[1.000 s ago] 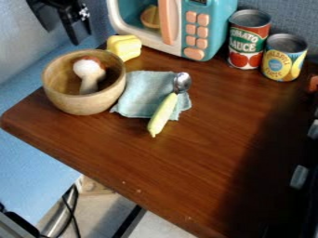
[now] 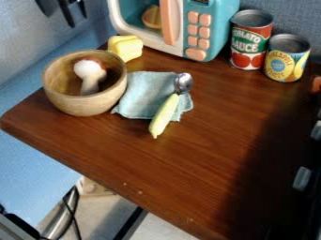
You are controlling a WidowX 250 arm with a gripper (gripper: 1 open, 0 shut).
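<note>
A wooden bowl (image 2: 66, 98) at the left holds a white object with a red top (image 2: 90, 73). A teal cloth (image 2: 141, 94) lies beside it, with a spoon with a pale yellow handle (image 2: 164, 116) resting across its right side, metal end toward the back. A yellow block (image 2: 126, 47) sits behind the bowl. My gripper (image 2: 60, 7) is only partly in view as dark shapes at the top left, above the table; its state is unclear.
A toy microwave (image 2: 201, 28) stands at the back, with a tomato sauce can (image 2: 250, 42) and a yellow-labelled can (image 2: 287, 61) to its right. The front and right of the wooden table (image 2: 213, 169) are clear.
The dark gripper at the top left has moved up slightly, showing less in the frame. The objects on the table have not moved.
</note>
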